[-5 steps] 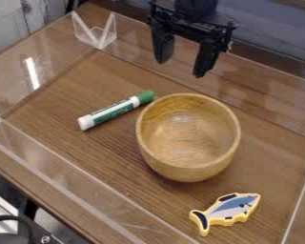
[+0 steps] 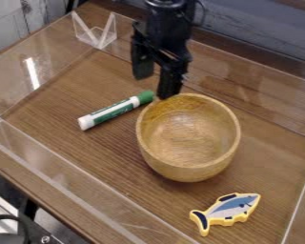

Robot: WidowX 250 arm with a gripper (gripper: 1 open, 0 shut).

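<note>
My black gripper (image 2: 156, 67) hangs over the wooden table, behind the bowl and above the green-capped marker, its fingers open. A yellow-tan bowl (image 2: 187, 138) sits at the centre right. The white and green marker (image 2: 115, 111) lies diagonally to the bowl's left, its green cap toward the back. A yellow-edged toy fish (image 2: 225, 212) with blue and white markings lies at the front right.
Clear plastic pieces stand at the back left and left edge. The wooden surface (image 2: 79, 162) is free at front left and right of the bowl. A black cable shows at the bottom left corner.
My gripper has turned and come lower, moving left and toward the marker and bowl. The bowl, marker and fish have not moved.
</note>
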